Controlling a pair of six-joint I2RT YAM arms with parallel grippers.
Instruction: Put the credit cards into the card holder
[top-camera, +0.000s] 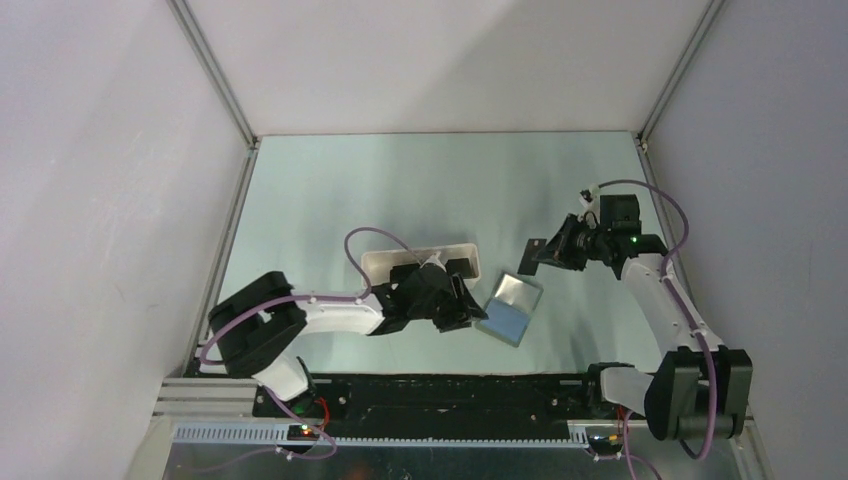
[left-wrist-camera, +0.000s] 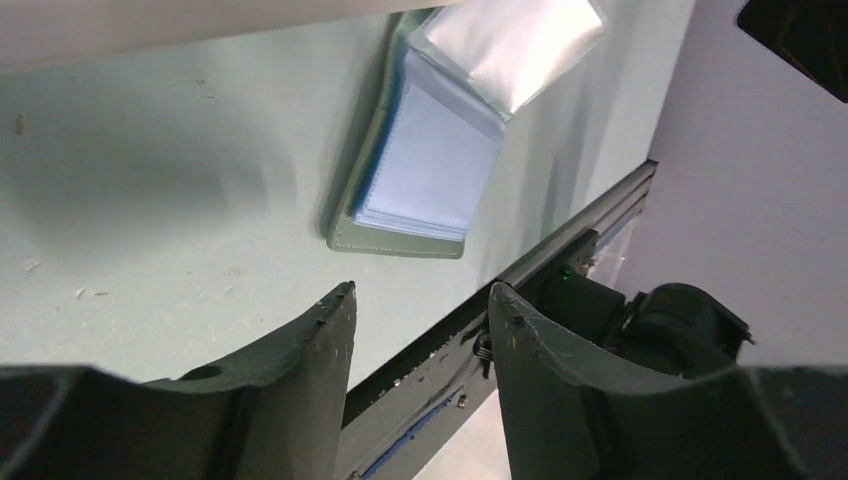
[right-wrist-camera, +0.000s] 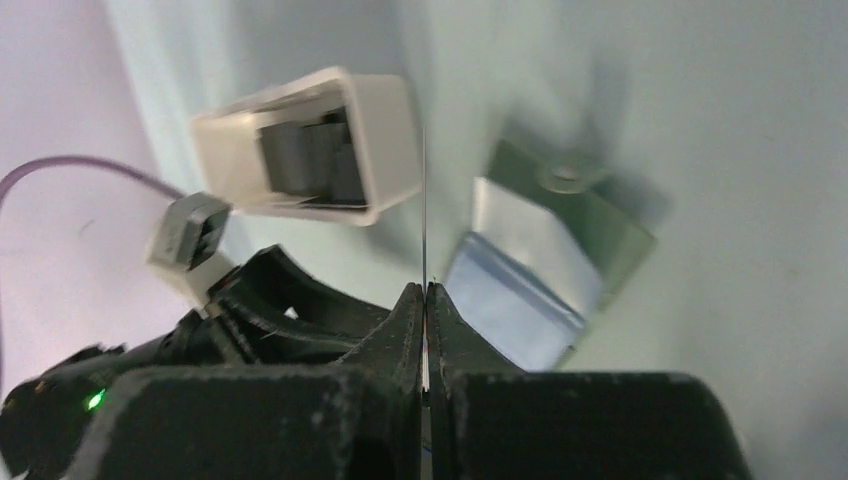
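Observation:
A black card (top-camera: 531, 258) is pinched upright at its edge by my right gripper (top-camera: 548, 258), which is shut on it. The right wrist view shows that card (right-wrist-camera: 424, 215) edge-on as a thin line rising from the fingertips. Below and left of it in the top view lies the card holder (top-camera: 505, 320), open flat, with pale blue and clear sleeves and a grey-green backing. My left gripper stands open beside the holder's lower end, nothing between its fingers. In the left wrist view the holder (left-wrist-camera: 430, 160) lies just beyond the fingertips.
A white box (top-camera: 430, 250) holding dark cards (top-camera: 458, 267) stands left of the holder, partly hidden by the left arm. In the right wrist view, the left arm (right-wrist-camera: 290, 310) reaches close to the holder. The table behind is clear.

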